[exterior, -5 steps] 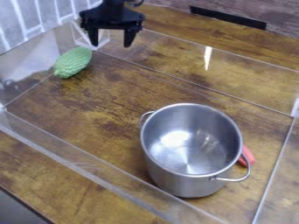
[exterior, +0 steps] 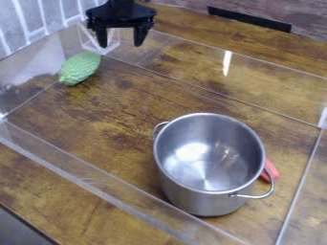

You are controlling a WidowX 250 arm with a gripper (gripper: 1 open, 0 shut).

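At the back left, my black gripper [exterior: 121, 34] hangs over the far edge of the clear enclosure, its two fingers spread open with nothing visible between them. Below and left of it, a pale green bumpy vegetable [exterior: 79, 69] lies on the wooden board. A large steel pot [exterior: 209, 167] with two handles stands at the front right, empty inside. Behind its right side a red object [exterior: 270, 170] shows only partly, mostly hidden by the pot.
Transparent walls [exterior: 90, 178] ring the work area on the wooden table [exterior: 179, 91]. The middle and back right of the enclosed board are clear. A dark plank [exterior: 281, 27] stands at the back right.
My gripper has shifted very slightly up and left since a second ago. The vegetable, pot and red object have not moved.
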